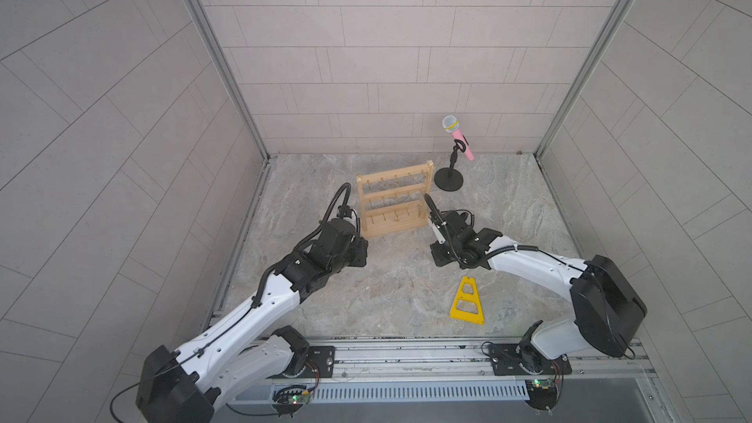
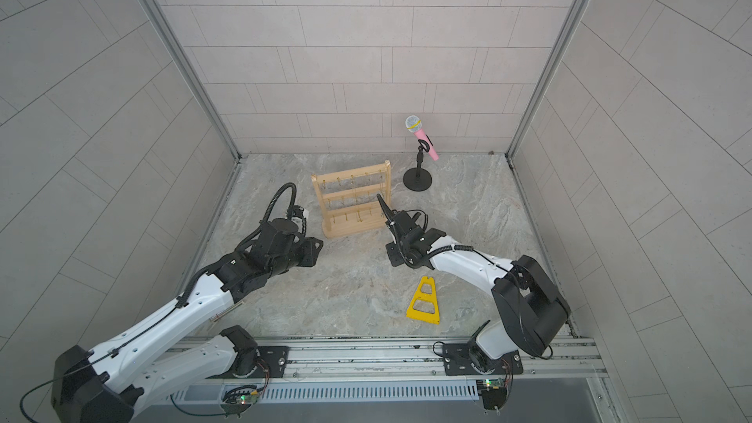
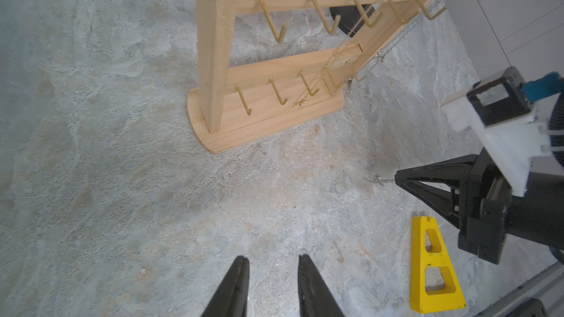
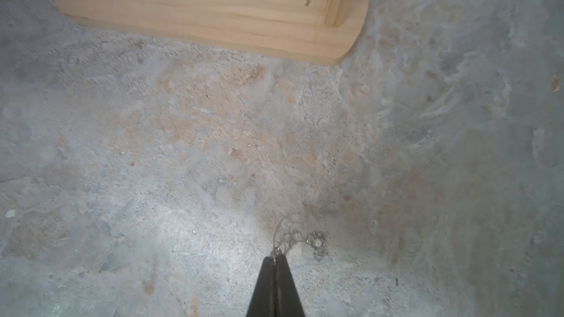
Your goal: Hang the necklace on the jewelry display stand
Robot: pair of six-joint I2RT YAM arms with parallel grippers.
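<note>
The wooden jewelry stand with rows of brass hooks stands behind both grippers. A thin silver necklace shows just ahead of my right gripper, whose fingertips are together. The chain reaches these tips in the right wrist view; whether it is pinched between them I cannot tell. From the left wrist view, the same chain appears beside the right fingertips. My left gripper is open over bare table in front of the stand, empty between its fingers. Both grippers' tips are hidden in the top views.
A gold chain hangs on the stand, and a silver chain hangs by its right post. The yellow triangular piece lies near the front edge. A pink microphone stands behind right. The front middle table is clear.
</note>
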